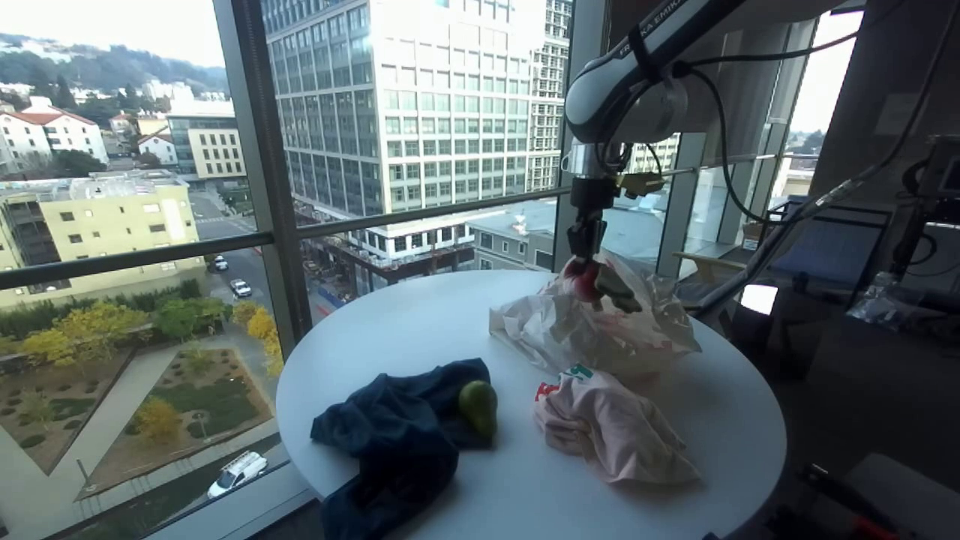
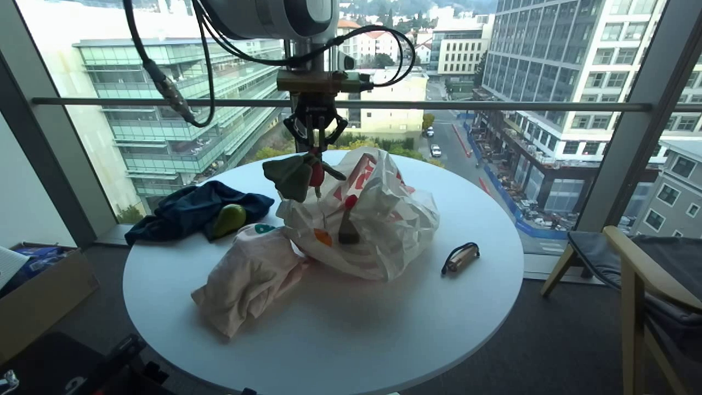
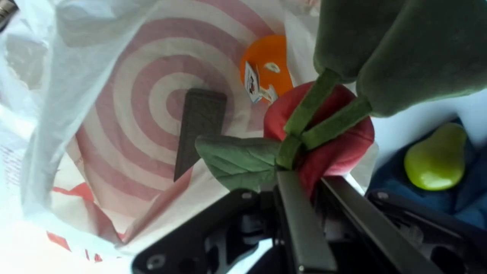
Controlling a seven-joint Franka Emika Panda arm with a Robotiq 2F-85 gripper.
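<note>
My gripper is shut on a red plush toy with green leaves, its stems showing in front of the fingers in the wrist view. In exterior view 2 the gripper points down over the left side of a crumpled white plastic bag, with the plush hanging at the bag's upper edge. Red ring prints mark the bag. Inside the opening a dark flat object and an orange item can be seen. Parts of the bag's interior are hidden.
A green pear rests on dark blue cloth on the round white table. Pale pink cloth lies in front of the bag. A small brown item with a black loop sits at the right.
</note>
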